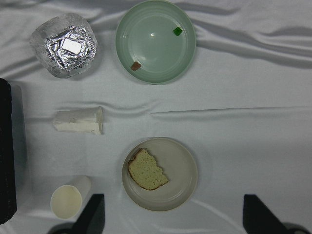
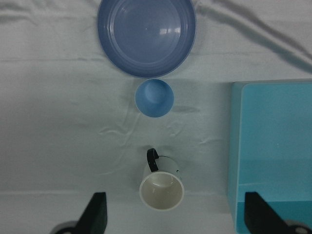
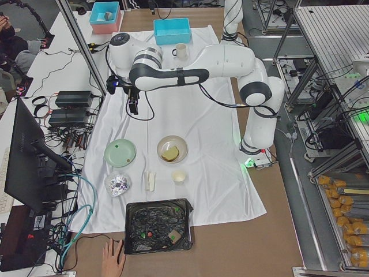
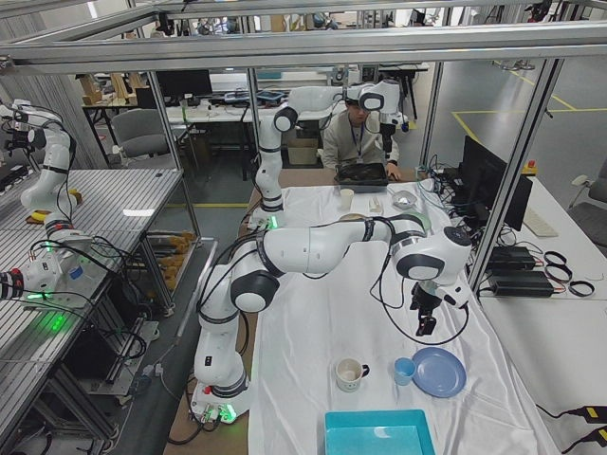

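Both grippers are raised over the white cloth, open and empty. Under my left gripper are a beige plate with a bitten bread slice, a green plate with small scraps, a foil-covered bowl, a white rolled item and a pale cup. Under my right gripper are a blue plate, a blue cup, a white mug with a black handle and a turquoise bin.
A black lined tray sits at one end of the cloth, with a person's hand beside it and a seated person behind. Monitors and cables crowd the side table. The middle of the cloth is clear.
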